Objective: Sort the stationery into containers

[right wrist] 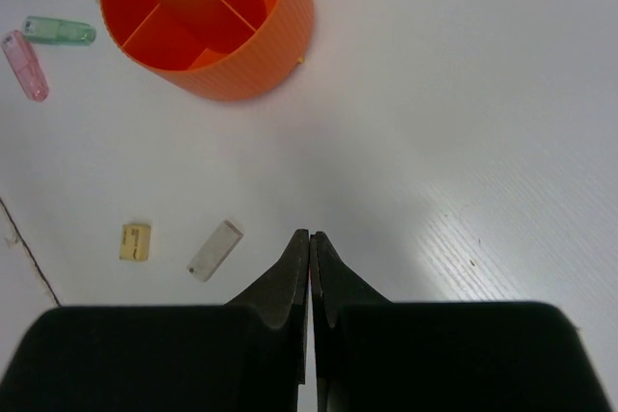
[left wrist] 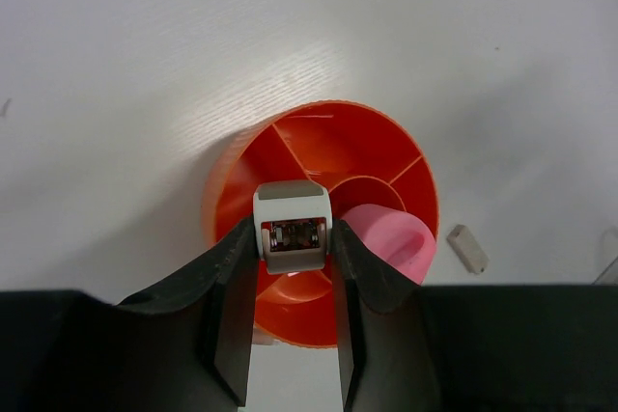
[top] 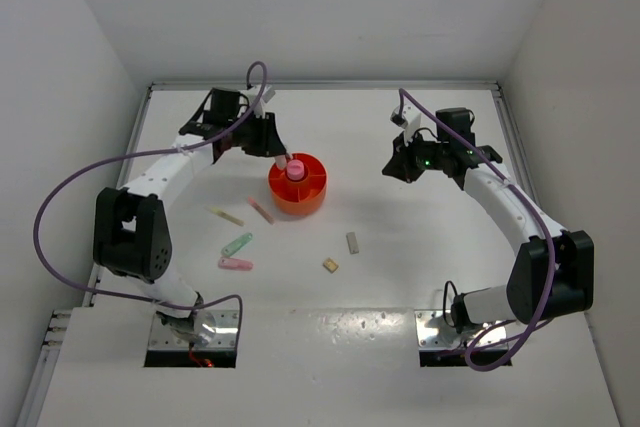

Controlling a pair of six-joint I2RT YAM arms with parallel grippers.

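An orange round container (top: pixel 297 202) with dividers stands in the middle of the table, a pink cylinder (left wrist: pixel 396 238) in its central cup. My left gripper is over the container's left part, shut on a small white item (left wrist: pixel 290 200) held upright between its fingers. My right gripper hangs over the right side of the table, shut, with nothing visible between its fingers.
Loose items lie left and in front: a yellow stick (top: pixel 225 216), pinkish stick (top: pixel 261 211), green piece (top: pixel 237 245), pink piece (top: pixel 236 264), yellow block (top: pixel 330 265) and grey block (top: pixel 352 243). The table's right part is clear.
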